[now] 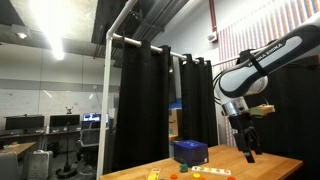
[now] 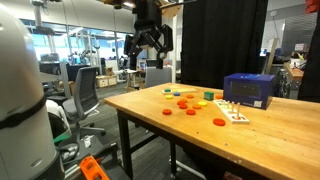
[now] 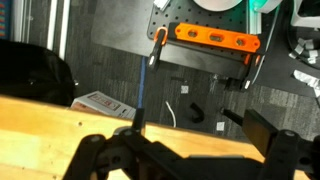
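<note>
My gripper [image 2: 146, 64] stands open in the air, pointing down near the table's edge, with nothing between its fingers. From the side it hangs clear above the wooden tabletop [image 1: 245, 167]. In the wrist view the gripper spans the table edge and the dark floor, and no loose piece lies between its fingertips. Several red discs, among them a near one [image 2: 219, 121], are spread on the table away from the gripper. A white board with upright pegs [image 2: 238, 117] lies beyond them.
A blue box [image 2: 248, 88] stands at the back of the table. Small yellow and green pieces lie near the red discs. Below the edge, the wrist view shows an orange bar [image 3: 217, 37]. The near tabletop [image 2: 250, 145] is mostly bare.
</note>
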